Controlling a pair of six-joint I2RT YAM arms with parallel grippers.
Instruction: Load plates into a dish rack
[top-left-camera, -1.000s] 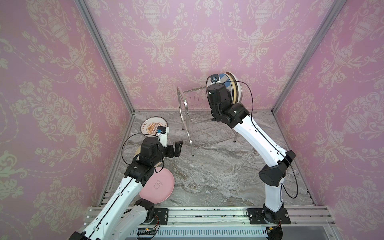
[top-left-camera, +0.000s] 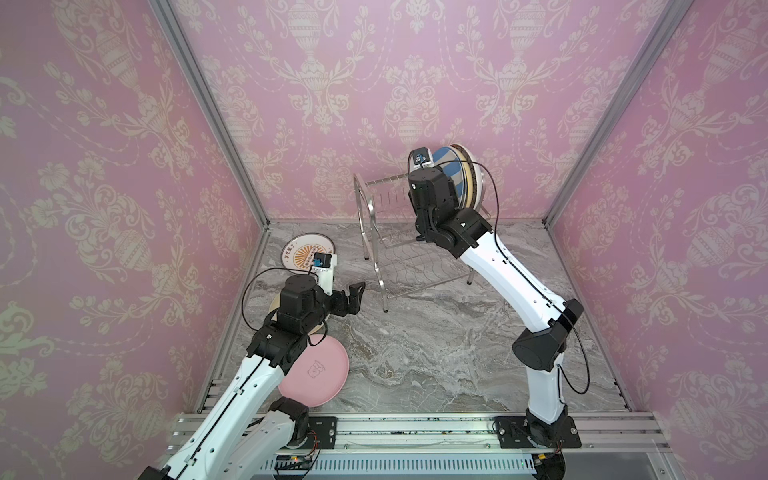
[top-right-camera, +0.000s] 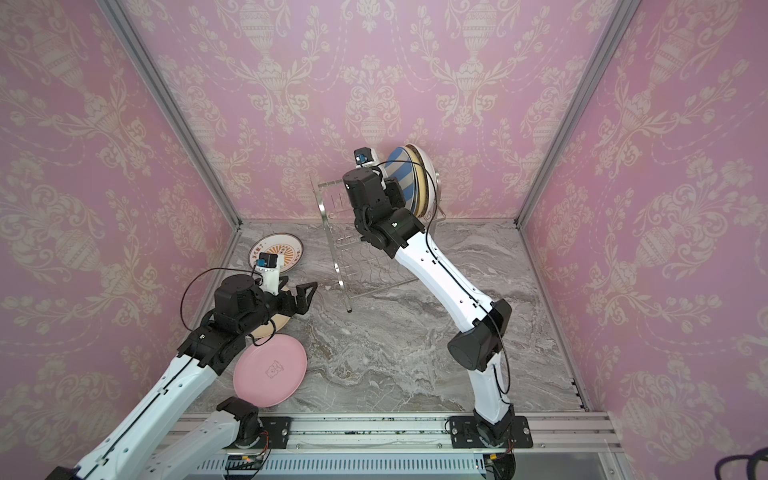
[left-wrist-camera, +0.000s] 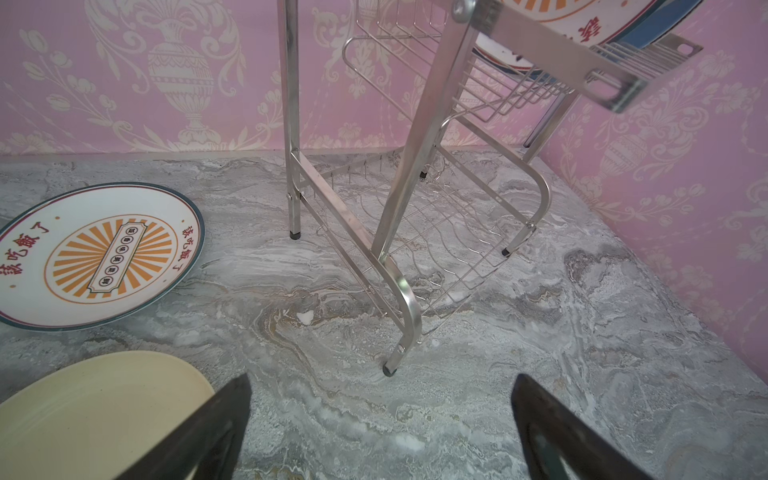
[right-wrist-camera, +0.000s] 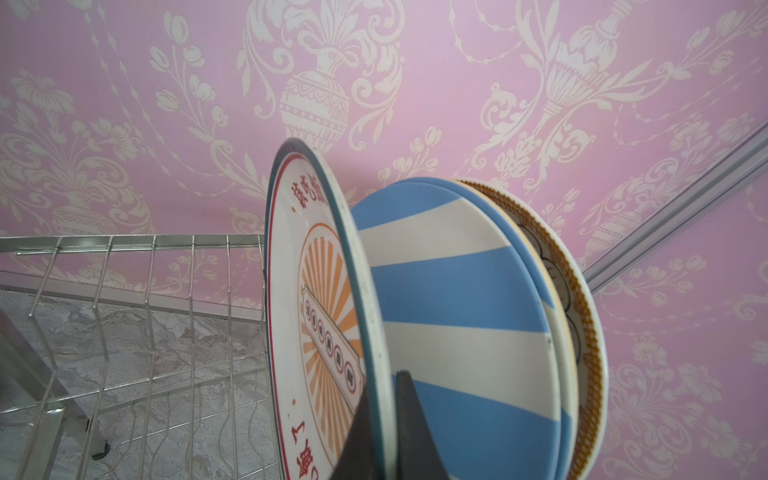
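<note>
A chrome dish rack (top-left-camera: 372, 228) holds several upright plates on its top tier, including a blue-striped plate (right-wrist-camera: 456, 288). My right gripper is shut on the rim of a white sunburst plate (right-wrist-camera: 308, 224), standing tilted just left of the striped one. My left gripper is open and empty, low at the rack's left front. On the counter at left lie another sunburst plate (left-wrist-camera: 48, 264), a cream plate (left-wrist-camera: 96, 408) under the left arm, and a pink plate (top-left-camera: 324, 376) nearer the front.
The grey marble counter (top-left-camera: 440, 352) is clear in front of the rack and to its right. Pink patterned walls close in the back and both sides, with metal rails along the corners and front edge.
My right gripper and arm have shifted slightly left over the rack's top tier. The left arm is almost unmoved.
</note>
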